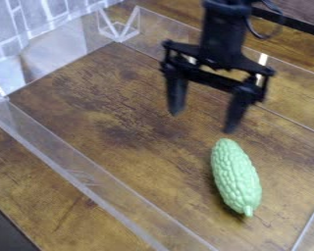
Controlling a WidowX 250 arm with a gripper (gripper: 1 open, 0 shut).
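A pale green bitter melon [235,176] lies lengthwise on the wooden floor of the clear-walled area at the lower right. The black gripper [206,106] hangs in the air above and behind it, slightly blurred, with its two fingers spread apart and nothing visible between them.
Clear plastic walls [81,173] bound the wooden surface [94,108]. A patterned white cloth [28,29] is at the upper left. The left and middle of the floor are bare.
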